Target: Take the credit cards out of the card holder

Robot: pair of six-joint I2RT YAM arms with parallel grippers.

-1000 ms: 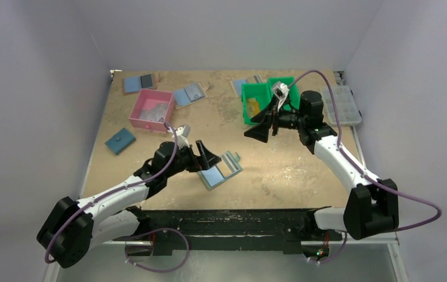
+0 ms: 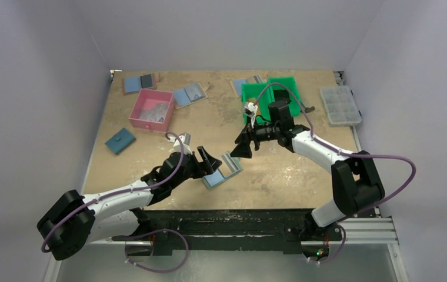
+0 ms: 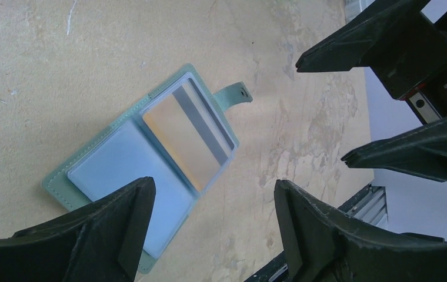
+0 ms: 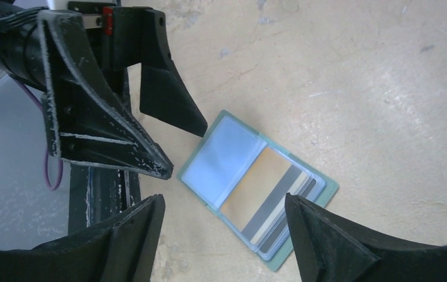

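Observation:
An open teal card holder (image 2: 214,179) lies near the front middle of the table. One half shows a light blue panel (image 3: 126,167), the other clear slots with cards (image 3: 183,138), tan with grey stripes; a small snap strap (image 3: 237,94) sticks out. My left gripper (image 2: 208,157) hangs just above the holder's left side, fingers apart with nothing between them. My right gripper (image 2: 242,147) hangs above and behind the holder's right end, also open and empty. Each wrist view shows the other gripper close by, over the holder.
A pink bin (image 2: 166,112) stands back left, green bins (image 2: 283,80) back right, a clear organiser (image 2: 339,106) far right. Other card holders (image 2: 183,97) lie along the back, a closed teal one (image 2: 120,141) at left. The table around the open holder is clear.
My right gripper has moved left and toward the front, down to the card holder. My left gripper has shifted slightly toward the front.

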